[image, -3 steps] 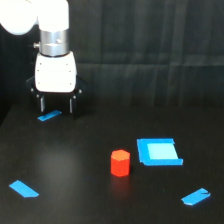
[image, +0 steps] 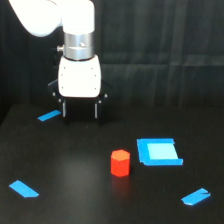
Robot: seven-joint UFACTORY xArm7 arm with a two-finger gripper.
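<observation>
A small red block (image: 120, 163) stands on the black table, right of the middle in the camera view. My gripper (image: 80, 112) hangs above the far left part of the table, well behind and to the left of the block. Its thin dark fingers (image: 97, 108) are spread wide apart, and nothing shows between them.
A pale square framed in blue tape (image: 145, 158) lies just right of the red block. Strips of blue tape mark the far left (image: 49, 115), front left (image: 23, 189) and front right (image: 195, 197). Around the block the table is otherwise clear.
My arm and gripper have moved to the right and slightly lower in the picture. The red block and the tape have stayed in place.
</observation>
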